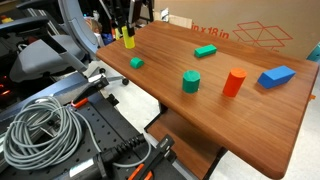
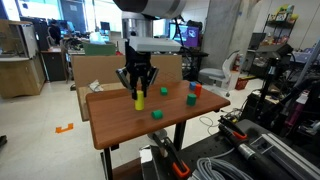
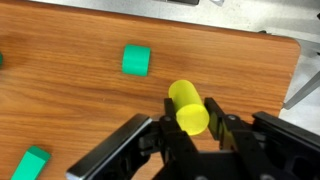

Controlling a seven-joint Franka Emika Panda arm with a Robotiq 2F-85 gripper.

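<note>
A yellow cylinder stands upright at the far left of the table in exterior view 1, with my gripper shut on its upper part. In exterior view 2 the same yellow piece hangs down below the dark gripper. Seen from the wrist, its round end faces the camera between the dark fingers. Whether its lower end touches the wood cannot be told.
Nearest the cylinder lies a small green block. Another green block, a green cylinder, an orange cylinder and a blue block are spread over the wooden table. Bare wood surrounds the yellow piece.
</note>
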